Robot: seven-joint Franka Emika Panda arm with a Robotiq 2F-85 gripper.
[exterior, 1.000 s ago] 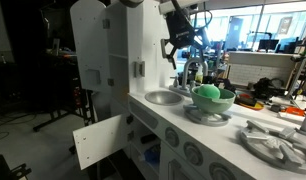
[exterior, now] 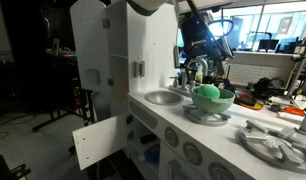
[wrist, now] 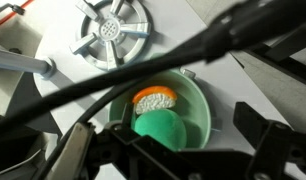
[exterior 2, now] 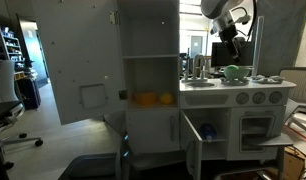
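Note:
A light green pot [exterior: 212,99] stands on the counter's round burner, with a bright green rounded thing [exterior: 208,91] at its top. From the wrist view, the pot [wrist: 197,98] also holds an orange and white piece [wrist: 154,99] beside the green thing [wrist: 161,128]. My gripper is open over the pot, its dark fingers spread at either side of the picture and empty. In exterior view 1 the gripper [exterior: 217,58] hangs above the pot, clear of it. In exterior view 2 the pot [exterior 2: 235,72] shows small below the arm.
A sink basin [exterior: 164,98] lies left of the pot, with a faucet behind. On the right sits a round metal-gray burner grate. An open cabinet shelf [exterior 2: 151,105] holds orange items. Dark cables cross the wrist view.
My gripper has moved right from near the faucet and tilted downward, and is now over the pot. The pot and its contents have stayed in place.

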